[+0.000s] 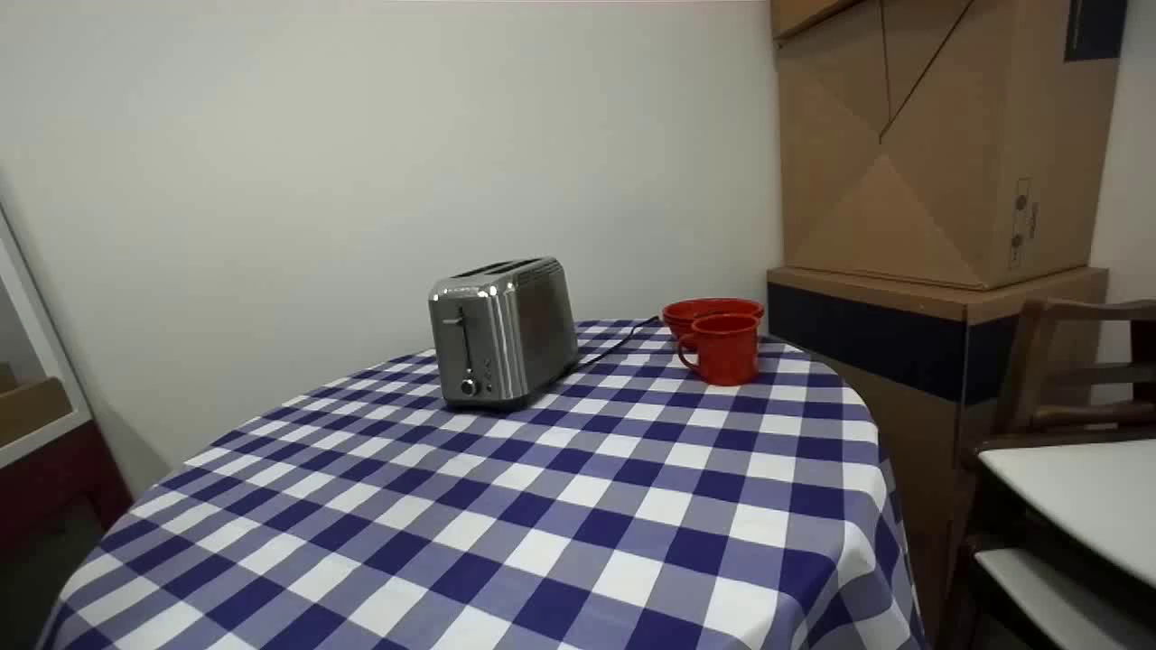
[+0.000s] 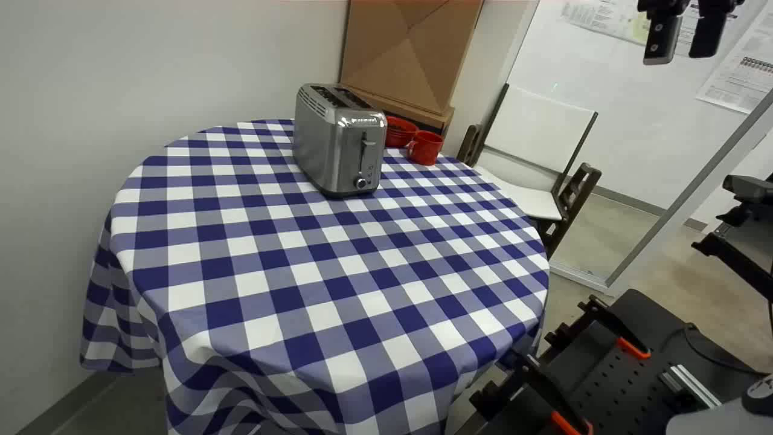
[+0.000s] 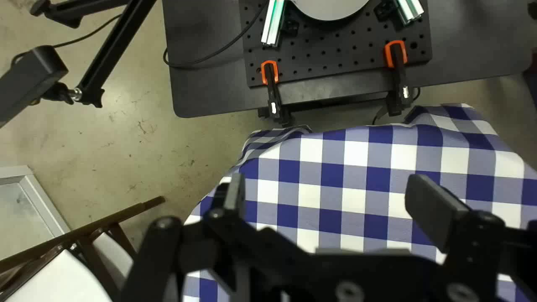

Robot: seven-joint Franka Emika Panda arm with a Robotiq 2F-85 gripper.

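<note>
On the table stands a silver toaster [image 1: 504, 330], upright, its lever and knob showing at one end. Beyond it a red mug [image 1: 726, 350] sits just in front of a red bowl [image 1: 710, 308]; the same mug [image 2: 425, 148] and bowl [image 2: 399, 131] appear past the toaster [image 2: 339, 139] in exterior view 2. High at the top right of that view hangs my gripper [image 2: 682, 36], well away from these things. Its fingers [image 3: 431, 211] are wide apart in the wrist view, with only tablecloth far below between them. Exterior view 1 does not show the gripper.
A blue-and-white checked cloth [image 2: 290, 290] covers the round table, its near half clear. Tall cardboard boxes [image 1: 899, 162] and chairs [image 2: 540, 167] stand beyond. The black robot base [image 3: 211, 90], with orange-tipped clamps [image 3: 397, 55], adjoins the table. A dark cord [image 1: 618, 345] trails behind the toaster.
</note>
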